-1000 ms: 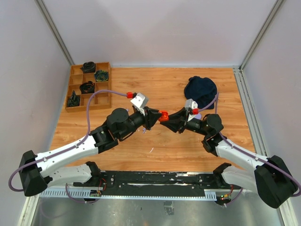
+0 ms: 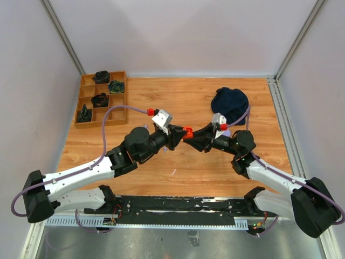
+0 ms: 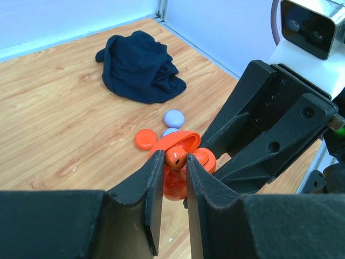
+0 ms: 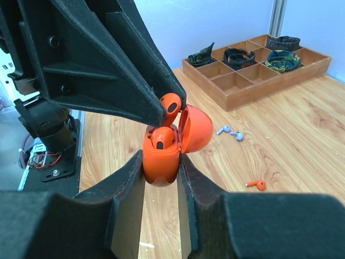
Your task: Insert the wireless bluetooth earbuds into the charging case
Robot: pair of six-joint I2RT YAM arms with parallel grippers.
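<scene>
My two grippers meet above the table centre at an open orange charging case (image 4: 161,166) with its lid (image 4: 197,129) raised. My right gripper (image 2: 197,139) is shut on the case. My left gripper (image 2: 177,135) is shut on an orange earbud, held at the case's opening; in the left wrist view its fingertips hide part of it. Another orange earbud (image 4: 160,138) sits inside the case. Whether the held one is seated, I cannot tell.
Loose blue earbuds (image 4: 237,135) and an orange earbud (image 4: 261,184) lie on the wooden table (image 2: 151,97). A compartment box (image 2: 86,120) with dark rolls stands back left, a dark cloth (image 2: 229,102) back right.
My left gripper has shifted very slightly to the right, toward the case. The right one looks unchanged.
</scene>
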